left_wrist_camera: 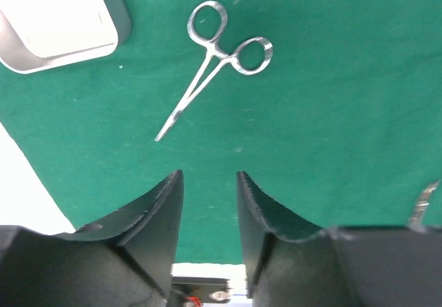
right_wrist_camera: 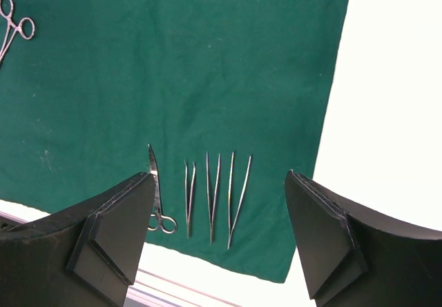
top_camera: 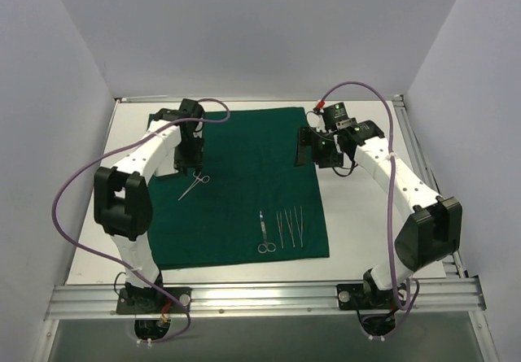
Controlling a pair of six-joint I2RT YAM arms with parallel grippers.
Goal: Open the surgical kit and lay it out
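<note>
A hemostat [left_wrist_camera: 220,56] lies on the green cloth [top_camera: 244,175], left of centre in the top view. A metal tray [left_wrist_camera: 62,24] sits just beyond it, partly under the left arm in the top view. My left gripper hangs over the cloth near the hemostat, part open and empty. My right gripper is above the cloth's right side, part open and empty. Scissors [top_camera: 264,236] and several slender instruments [top_camera: 290,233], apparently tweezers, lie in a row at the front right of the cloth.
The middle and back right of the cloth are clear. White table [top_camera: 366,224] shows around the cloth, with metal rails at the edges and grey walls at the sides and back.
</note>
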